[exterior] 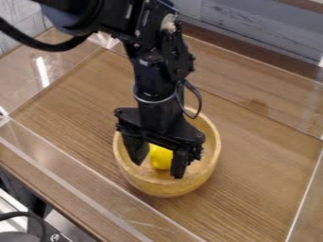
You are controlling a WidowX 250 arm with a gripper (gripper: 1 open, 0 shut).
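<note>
A tan round bowl (164, 184) stands on the wooden table at the centre of the camera view. Inside it lies a small yellow object (161, 159), partly covered by my black gripper (158, 161), which reaches down into the bowl from above. The fingers are on either side of the yellow object; whether they touch or grip it is unclear.
Bare wooden table (259, 142) surrounds the bowl on the left, right and behind. A pale wall or ledge (252, 28) runs along the back right. A black cable loops at the lower left.
</note>
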